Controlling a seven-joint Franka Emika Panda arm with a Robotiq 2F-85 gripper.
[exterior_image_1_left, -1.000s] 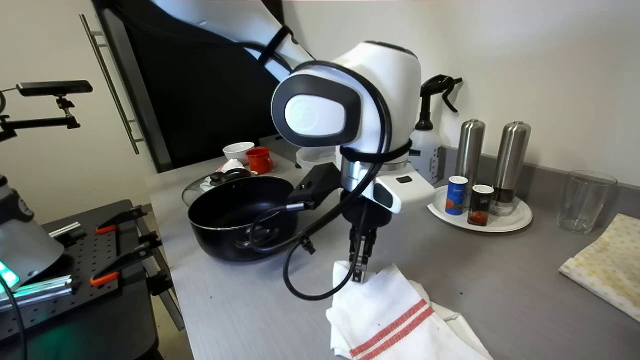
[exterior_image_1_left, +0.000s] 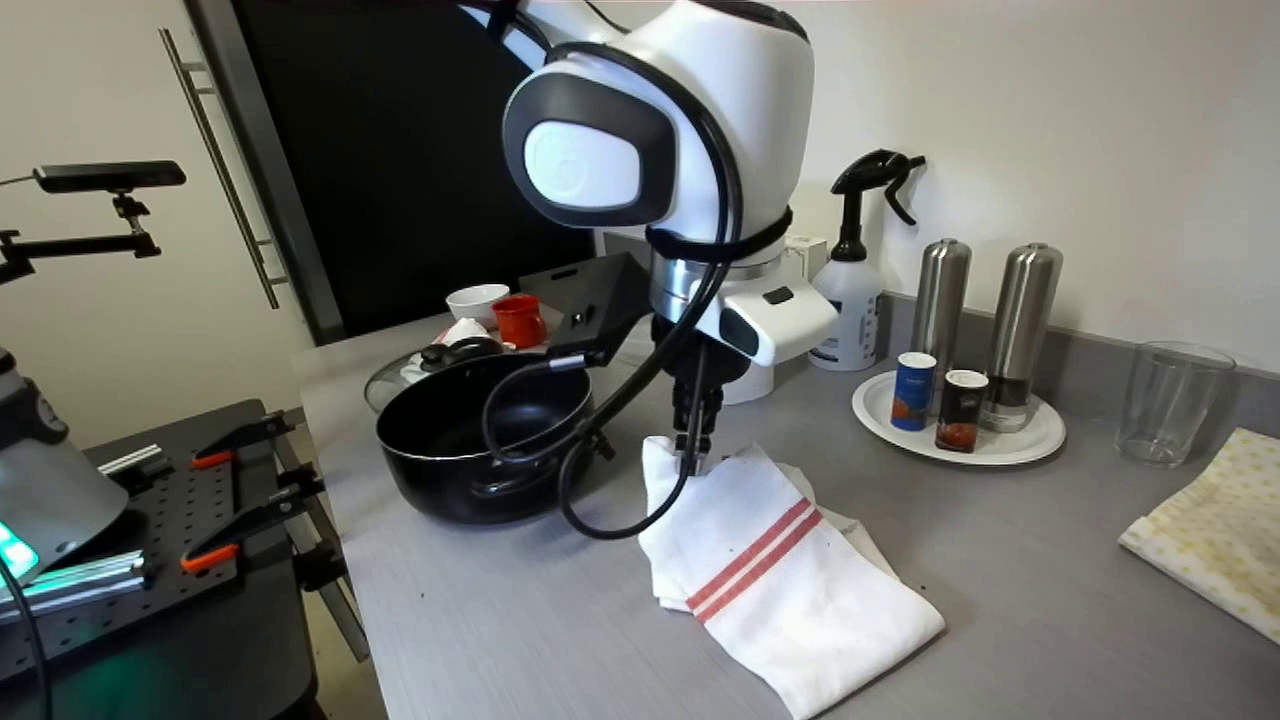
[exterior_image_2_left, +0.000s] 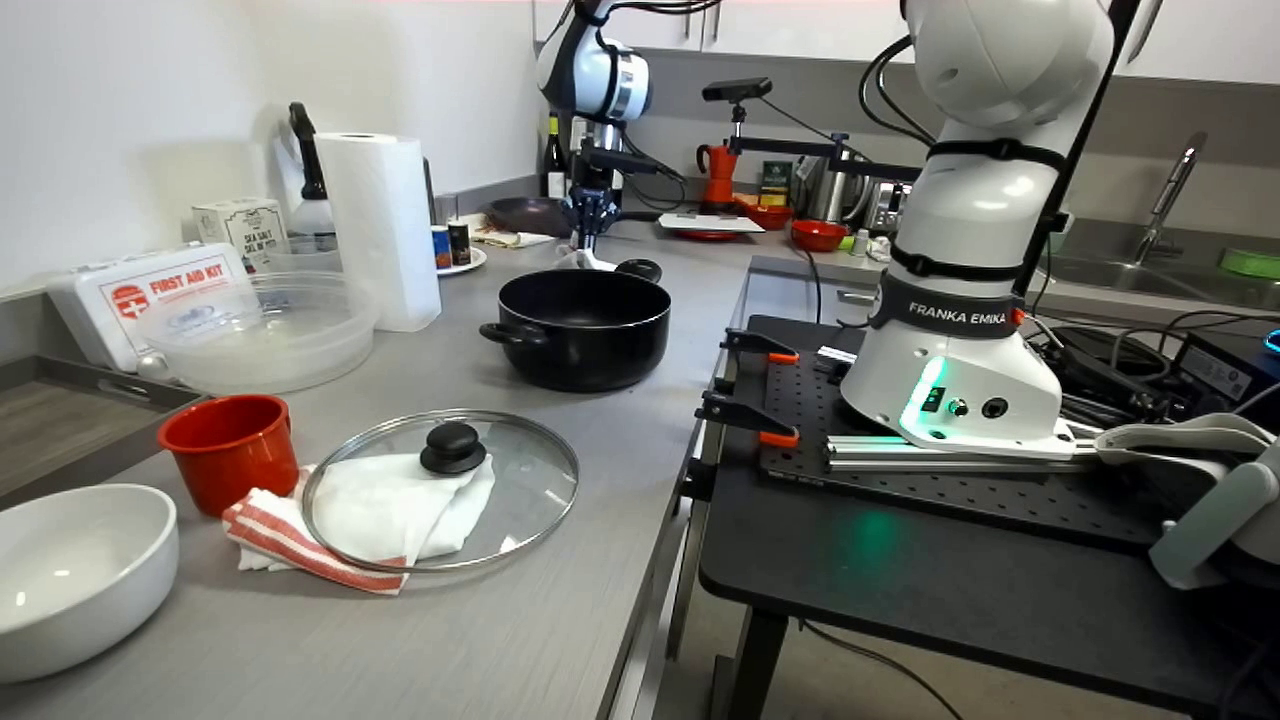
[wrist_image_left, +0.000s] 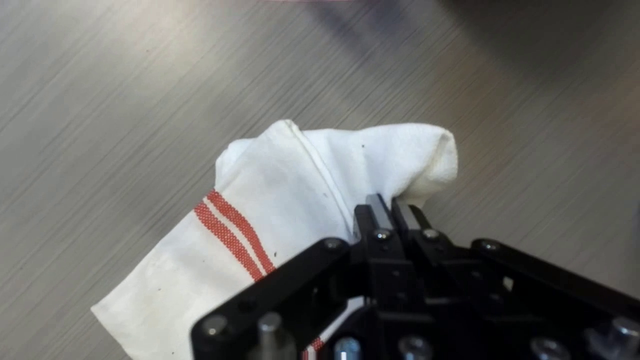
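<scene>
A white towel with two red stripes (exterior_image_1_left: 780, 588) hangs from my gripper (exterior_image_1_left: 698, 466), its upper end pinched and its lower part trailing toward the counter in exterior view 1. In the wrist view the two fingertips of the gripper are close together on a fold of the towel (wrist_image_left: 300, 174), with one white corner sticking out past them. Only a small part of the towel (exterior_image_2_left: 585, 258) shows behind the pot in exterior view 2, below the distant gripper (exterior_image_2_left: 589, 240).
Left of the towel stands an empty black pot (exterior_image_1_left: 480, 480). Behind are a white plate (exterior_image_1_left: 1020, 451) with shakers and grinders, and a clear glass (exterior_image_1_left: 1170, 408). A glass lid (exterior_image_2_left: 528, 504) rests on another striped towel (exterior_image_2_left: 270, 534). Bare counter lies in front of the pot.
My gripper has risen and moved slightly left and back, pulling the towel with it. More of the towel's lower end now shows. The pot has stayed put.
</scene>
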